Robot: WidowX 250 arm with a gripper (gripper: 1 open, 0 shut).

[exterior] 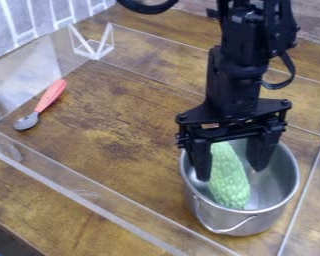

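Observation:
A steel pot (pixel 248 213) with a wire handle stands at the lower right. A pale green, bumpy, elongated vegetable (pixel 228 177) lies inside it. My black gripper (pixel 230 160) is over the pot's upper part, fingers open and reaching into the pot on either side of the vegetable.
A spoon with a red handle (pixel 49 97) lies at the left. Clear plastic walls border the wooden table (pixel 109 140), whose middle is free. A white frame piece (pixel 95 42) stands at the back left.

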